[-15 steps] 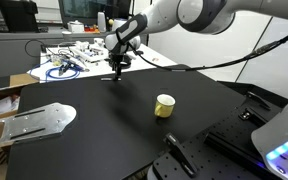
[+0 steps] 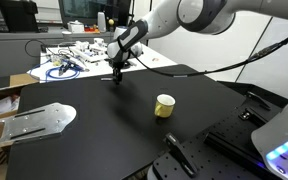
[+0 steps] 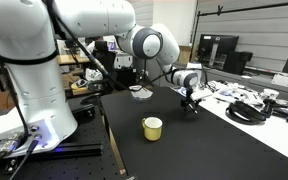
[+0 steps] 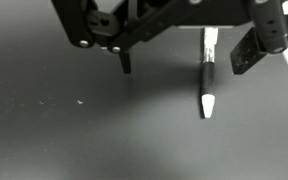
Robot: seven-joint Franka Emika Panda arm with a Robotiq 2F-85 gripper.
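Observation:
A black pen with a white tip and a pale upper barrel [image 4: 208,80] lies on the black table in the wrist view. My gripper is open above it, its fingers [image 4: 126,62] wide apart. The pen shows within the gap, nearer the right finger, and nothing is gripped. Part of the pen's upper end is hidden at the top of that view. At the table's far side in exterior view 1, the gripper [image 2: 118,72] points down close to the surface. Exterior view 2 shows the gripper [image 3: 191,101] low over the table too.
A yellow mug [image 2: 164,107] stands well away from the gripper, nearer the robot base. The silver tray [image 2: 30,125] lies at the left in exterior view 1. Cables [image 2: 64,70] clutter the area behind the table. Much of the table's middle is bare.
In exterior view 1 the arm and gripper have shifted slightly to the right. The mug and tray have stayed in place.

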